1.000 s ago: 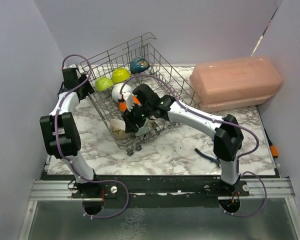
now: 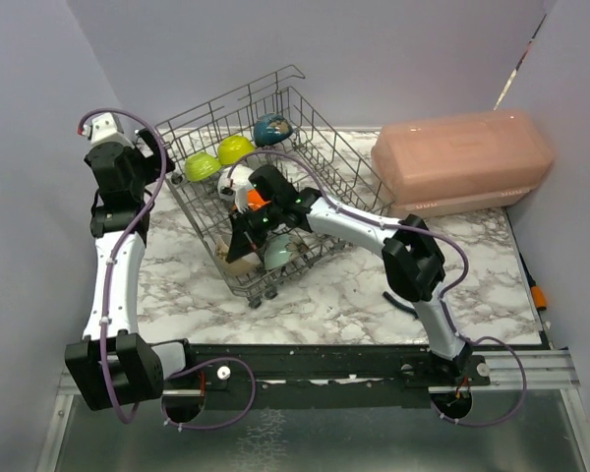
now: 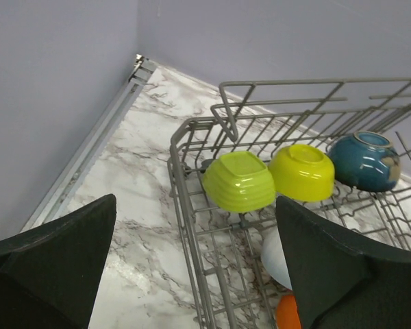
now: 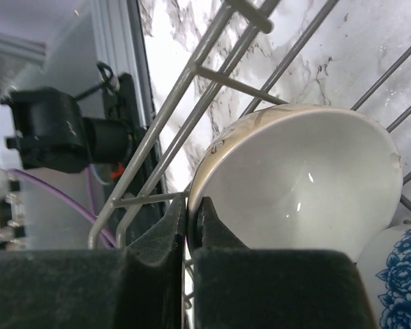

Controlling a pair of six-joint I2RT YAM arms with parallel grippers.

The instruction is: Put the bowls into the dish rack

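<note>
The wire dish rack [image 2: 329, 147] holds a green bowl [image 3: 237, 179], a yellow bowl [image 3: 301, 171], a blue bowl [image 3: 363, 161], a white bowl and an orange one. My left gripper [image 2: 153, 155] is open and empty beside the rack's left side. My right gripper is shut at the near rim of a cream bowl [image 4: 294, 178] at the rack's front; whether the rim is between the fingertips is unclear. A blue flower-patterned piece [image 4: 404, 281] sits beside it, and a pale teal bowl [image 2: 280, 252] shows in the top view.
A pink translucent bin [image 2: 462, 157] stands at the back right. Marble counter [image 2: 177, 295] is clear at the front and front right, apart from a dark thin object [image 2: 399, 305]. Walls bound both sides.
My left arm has pulled back from the rack toward the left and front, gripper raised. My right gripper has moved slightly left onto the cream bowl's edge.
</note>
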